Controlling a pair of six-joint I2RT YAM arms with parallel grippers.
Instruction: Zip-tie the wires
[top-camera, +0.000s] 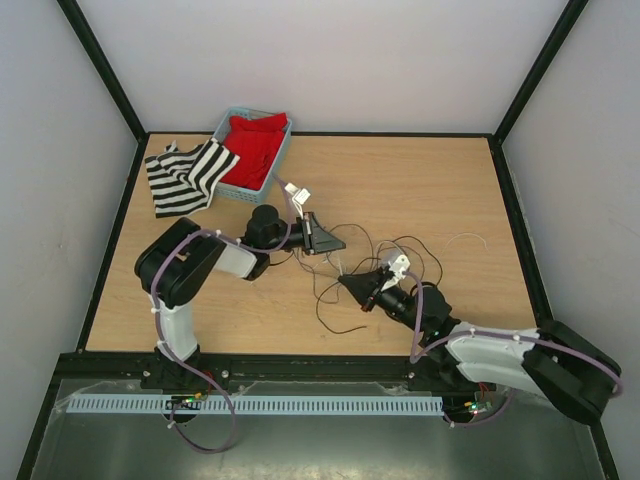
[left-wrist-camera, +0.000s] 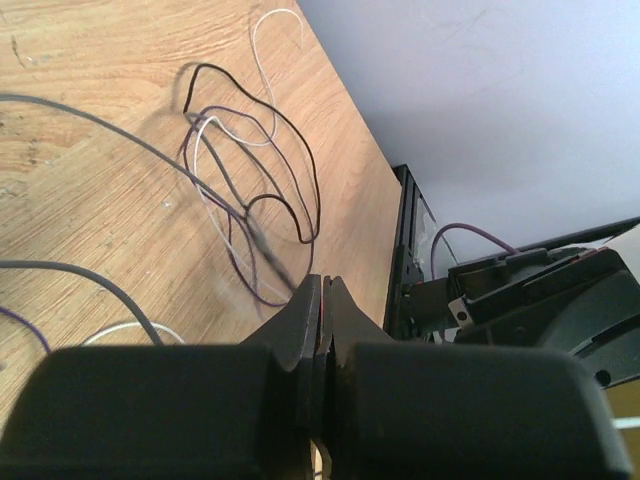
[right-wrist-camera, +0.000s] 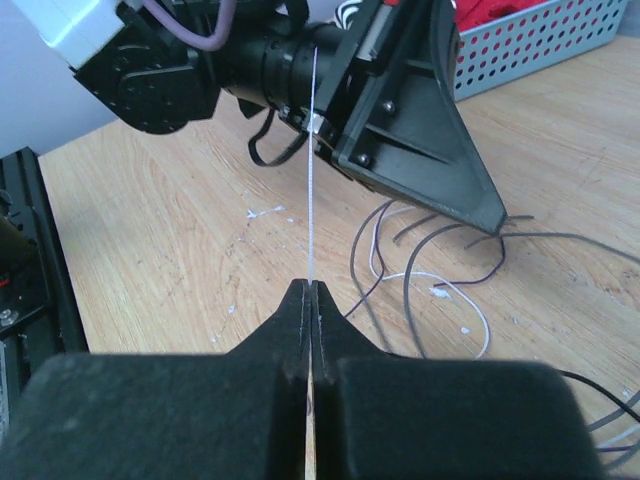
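A loose tangle of grey, black, purple and white wires lies across the middle of the table. A thin white zip tie stands up from the tips of my right gripper, which is shut on it. My left gripper is shut just beyond, its tips low over the wires. A grey wire runs close to those tips; whether any wire sits between them cannot be told. In the top view the right gripper is nearer the front edge than the left gripper.
A light blue basket with red cloth stands at the back left. Beside it lies a black-and-white striped cloth. The back right of the table is clear, apart from a thin white wire. Both arms crowd the middle.
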